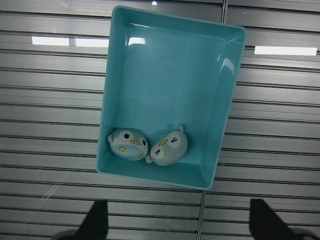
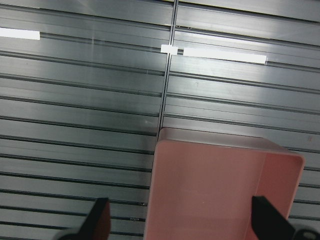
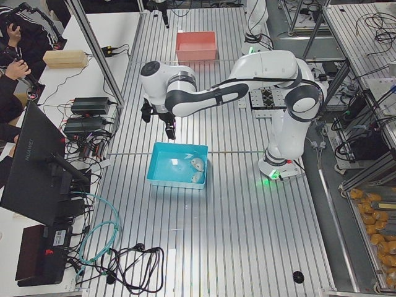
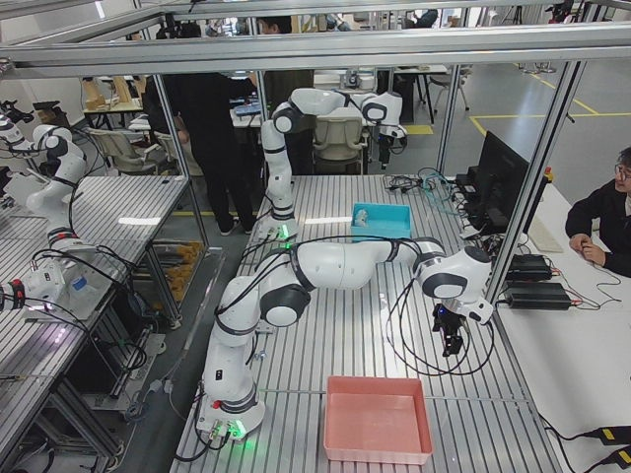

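A turquoise bin (image 3: 162,164) holds two pale plush penguins (image 1: 129,146), side by side along one end. My left gripper hangs above and behind that bin, its fingers apart with nothing between them. At the other end of the platform a pink bin (image 4: 377,418) appears empty. My right gripper is over the pink bin's edge, fingers wide apart and empty.
Black cables (image 3: 142,272) lie loose on the platform by the turquoise bin. A monitor (image 3: 34,161) and power units stand along the side table. The ribbed metal platform (image 3: 229,223) is mostly clear.
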